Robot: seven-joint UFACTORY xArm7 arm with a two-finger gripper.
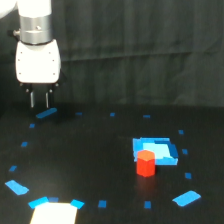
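My gripper (39, 103) hangs at the far left, its two thin fingers pointing down with a narrow dark gap between them. Nothing shows in that gap, and it looks part open. A red block (146, 164) stands on the dark table right of centre. Just behind it is a small blue tray (171, 160) with a pale inside, partly covered by the block in this view. The gripper is well apart from both, to their left and farther back.
A pale, bright object (53, 213) is cut off by the bottom edge at the left. Flat blue marks are scattered over the dark table (95, 160), whose middle is clear. A dark curtain (140, 60) hangs behind.
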